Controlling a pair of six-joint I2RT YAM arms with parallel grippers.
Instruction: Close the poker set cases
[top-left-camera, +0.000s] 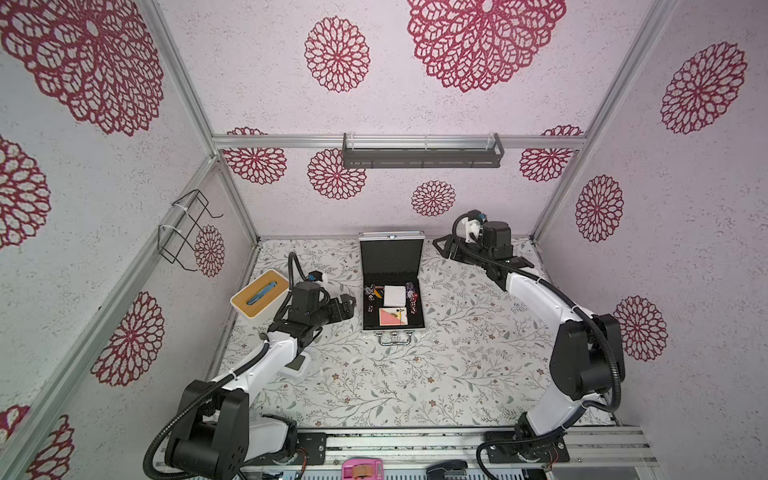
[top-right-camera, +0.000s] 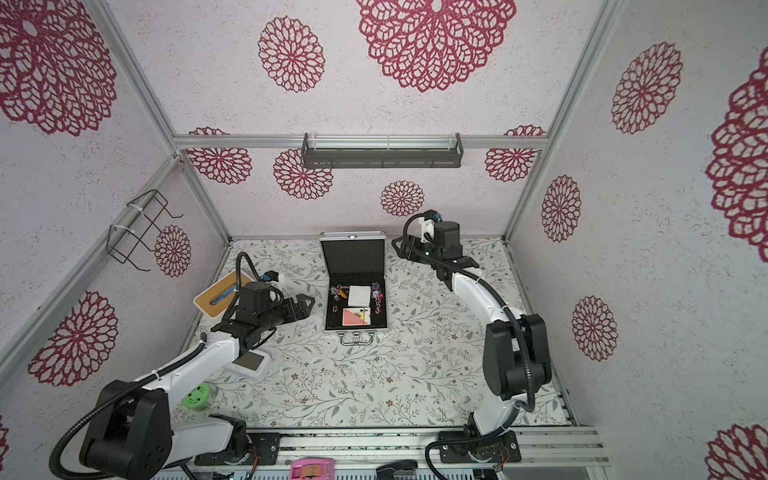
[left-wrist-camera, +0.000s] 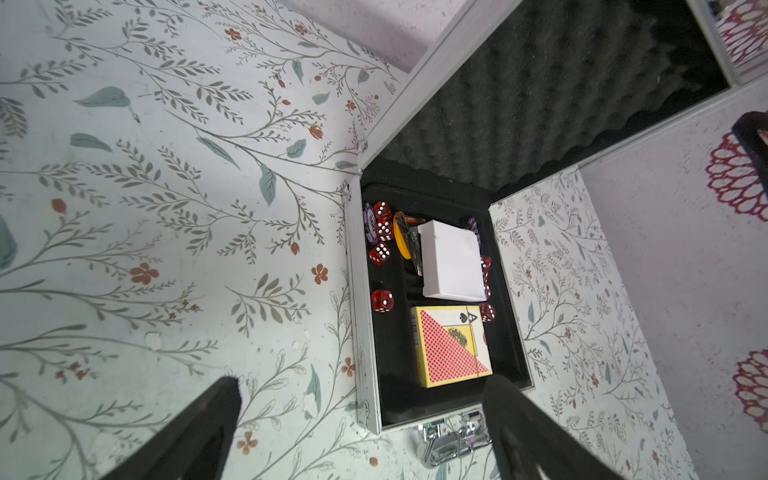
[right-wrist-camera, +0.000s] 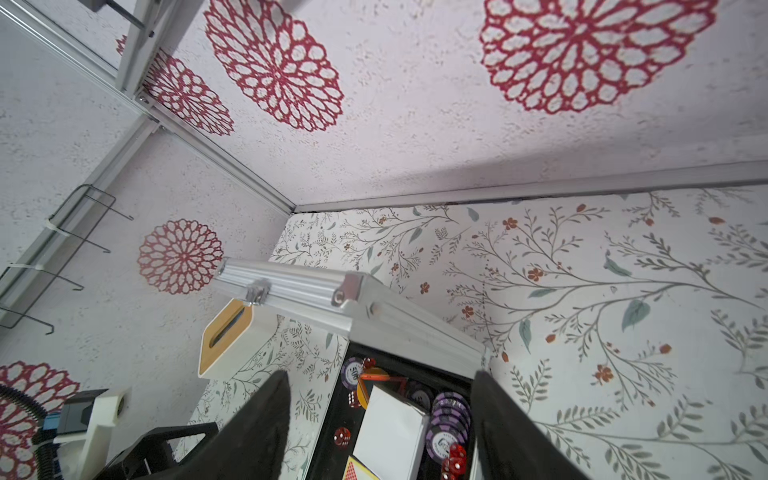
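Note:
The silver poker case stands open at the table's centre, lid upright behind, holding dice, chips, a white box and a card pack. Its handle faces the front. My left gripper hangs left of the case, open, its blurred fingers apart with nothing visible between them. My right gripper is raised right of the lid, open, with nothing visible between its fingers; in the right wrist view the lid's top edge lies ahead of it.
A tray with a blue item and a white device are at left, a green round object at front left. A shelf is on the back wall. Table in front of and right of the case is clear.

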